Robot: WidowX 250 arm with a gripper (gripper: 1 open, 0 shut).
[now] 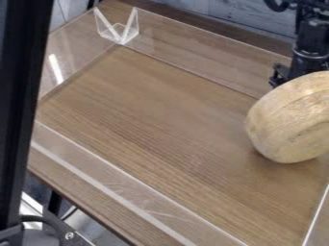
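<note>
A light wooden bowl [288, 120] is tipped up on its side at the right of the camera view, its rounded underside facing the camera. Behind it, at the upper right edge, the dark gripper [293, 73] is mostly hidden by the bowl, and its fingertips and whatever is between them cannot be made out.
The wooden tabletop [154, 130] is bare through the middle and left, bordered by clear plastic walls. A clear bracket [115, 29] stands at the back left. A black post runs down the left edge.
</note>
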